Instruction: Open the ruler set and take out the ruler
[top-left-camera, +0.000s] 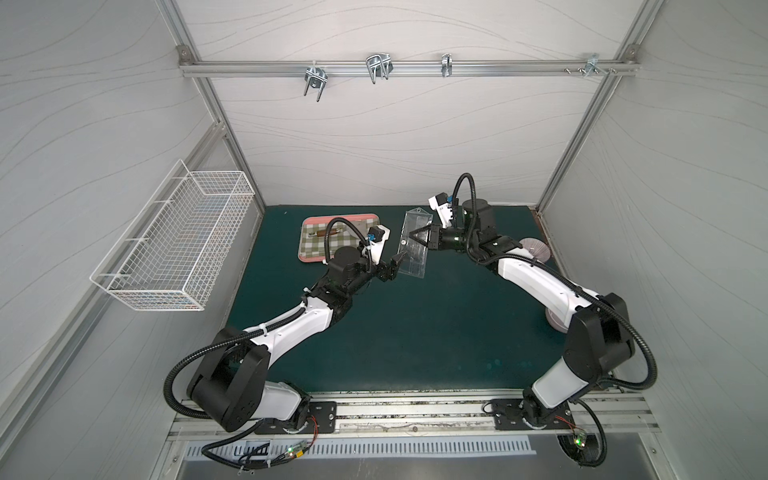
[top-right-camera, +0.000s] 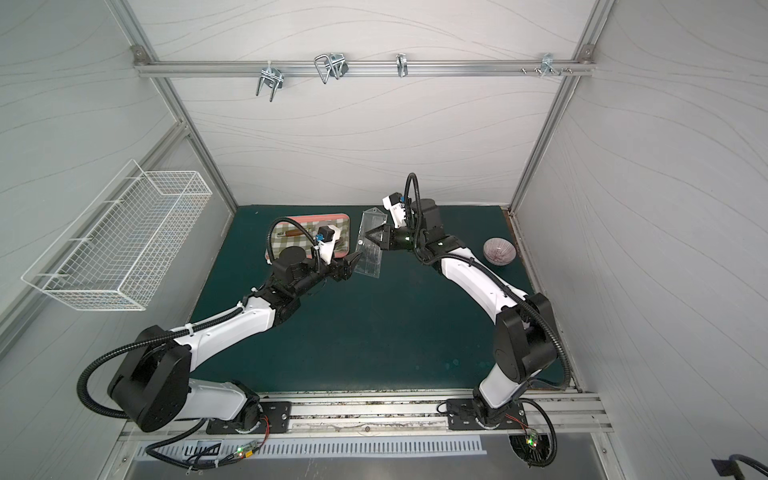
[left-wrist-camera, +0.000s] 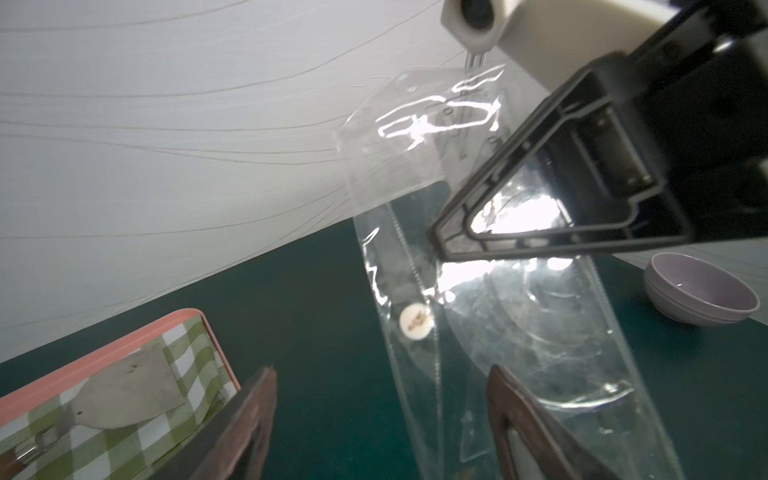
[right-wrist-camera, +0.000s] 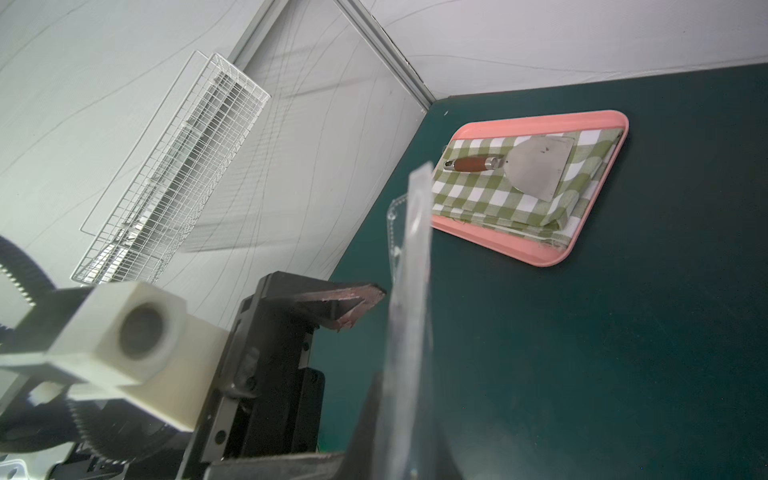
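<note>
The ruler set is a clear plastic pouch with transparent rulers inside, held up in the air over the middle of the table. My right gripper is shut on it, seen edge-on as a pale strip in the right wrist view. A white snap button shows on the pouch's narrow flap strip in the left wrist view. My left gripper is part open, facing the pouch's button side; nothing shows gripped between its fingers. The curved outline of a clear ruler appears through the plastic.
At the back left lies a pink tray with a green checked cloth and a scraper. A bowl stands on the right. A white wire basket hangs on the left wall. The front of the table is clear.
</note>
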